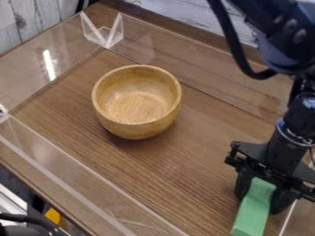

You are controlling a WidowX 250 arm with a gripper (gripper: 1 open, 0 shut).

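My gripper (263, 177), black, is low at the right edge, shut on a green block (252, 212) that points toward the bottom edge of the view. The fingertips cover the upper end of the block.
A round wooden bowl (135, 100) sits left of centre on the wooden table (135, 184). A small clear V-shaped plastic piece (103, 30) stands at the back left. The middle and front of the table are clear.
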